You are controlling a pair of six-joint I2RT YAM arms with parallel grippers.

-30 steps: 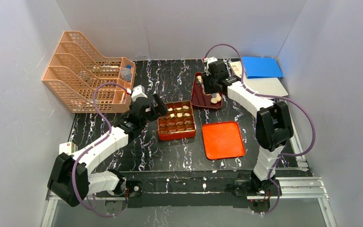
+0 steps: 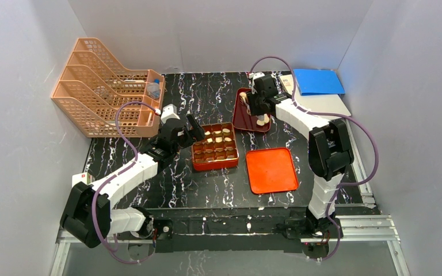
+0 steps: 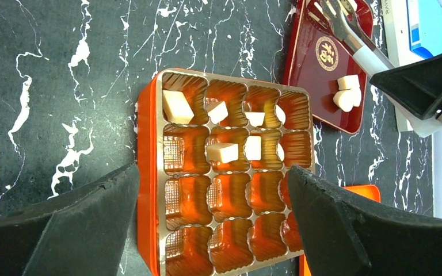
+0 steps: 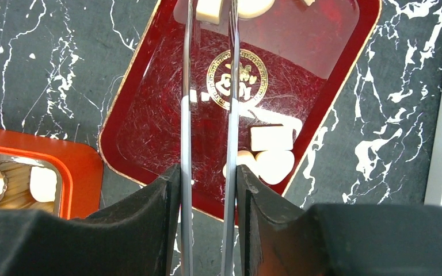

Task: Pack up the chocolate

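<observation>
An orange box (image 3: 147,190) with a gold compartment insert stands on the dark marbled table. Cream chocolate pieces (image 3: 223,152) lie in several compartments of its two back rows; the two front rows look empty. Above the box, my left gripper is open, with nothing between its fingers. My right gripper is shut on the tongs (image 4: 186,144), whose two arms stay apart and reach over the dark red tray (image 4: 149,123). A block and round chocolates (image 4: 271,138) lie near that tray's front corner, others at its far end. The tong tips are cut off in the right wrist view.
An empty orange-red tray (image 2: 271,171) lies right of the box. A peach rack (image 2: 106,86) stands at the back left, and a blue folder (image 2: 318,81) on a white board (image 2: 334,104) at the back right. The front of the table is clear except for the orange-red tray.
My right gripper and the tongs have shifted only slightly over the dark red tray. The left arm, after a tiny shift, holds still by the box.
</observation>
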